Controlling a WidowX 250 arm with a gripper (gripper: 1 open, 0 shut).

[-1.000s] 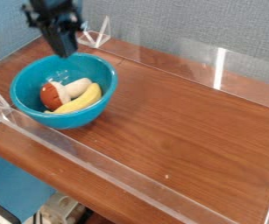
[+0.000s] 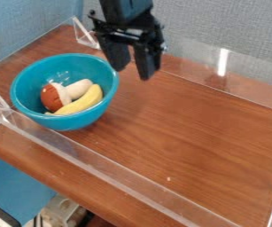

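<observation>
A dark gripper, blurred at the top centre, hangs open above the back right of a teal bowl, with nothing seen between its fingers. The bowl holds a red-and-white round item, a pale elongated item and a yellow banana.
The wooden table is clear to the right of the bowl. Transparent low walls edge it, and a grey textured wall stands behind.
The gripper has come to the right, from above the bowl's back rim to the bowl's back right. The bowl and its contents look unchanged.
</observation>
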